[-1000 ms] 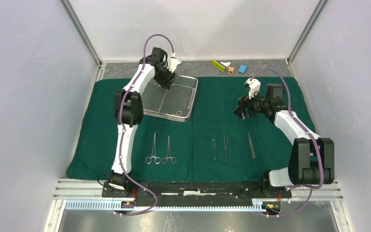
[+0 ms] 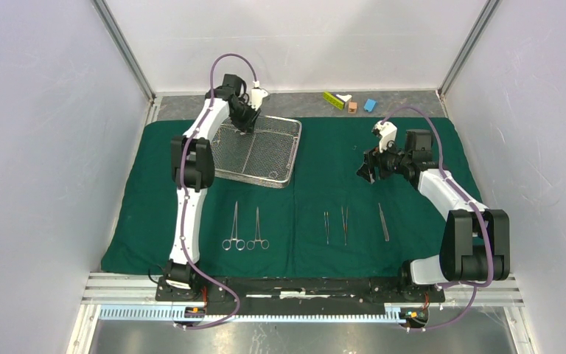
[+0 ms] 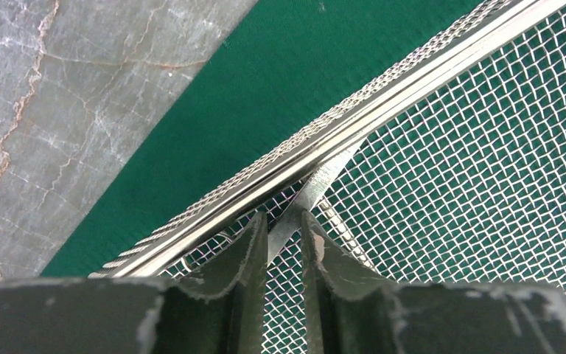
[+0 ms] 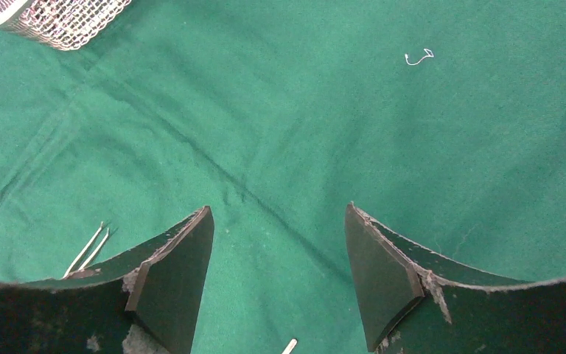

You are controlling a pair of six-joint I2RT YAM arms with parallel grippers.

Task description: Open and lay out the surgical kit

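Observation:
In the top view the wire mesh tray sits at the back left on the green cloth. My left gripper is down at its far side. The left wrist view shows a flat metal instrument slanting under the tray's rim; it runs between the narrowly parted fingertips of that gripper. Whether they touch it is unclear. My right gripper stands part open above bare cloth, empty. Near the front lie two ring-handled instruments, two tweezer-like ones and a slim handle.
A small ring shows at the tray's near right corner. Along the back edge are a yellow-green box, a brown block and a blue block. A short thread lies on the cloth. The centre cloth is free.
My left gripper has shifted slightly left along the tray's far side, and the tray has slid a little left and toward the front on that side. The right arm looks still.

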